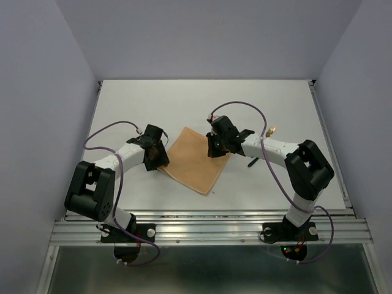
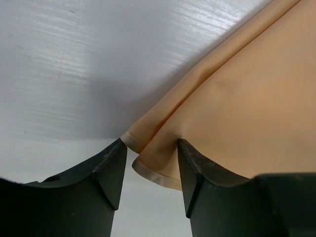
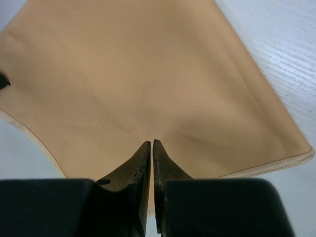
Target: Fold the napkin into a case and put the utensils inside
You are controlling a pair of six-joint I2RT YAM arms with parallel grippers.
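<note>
The orange napkin [image 1: 193,166] lies spread at a slant on the white table, its left corner slightly folded or doubled. My left gripper is part open at that corner, its fingertips on either side of the doubled edge [image 2: 148,126]. My right gripper is over the napkin's right part, fingers shut together; no cloth shows clearly between them. At the right of the table, partly behind my right arm, lie utensils: a gold piece [image 1: 271,131] and a dark one [image 1: 253,161].
The white table [image 1: 141,98] is clear along the back and at the front right. Metal rails run along its edges, with grey walls around.
</note>
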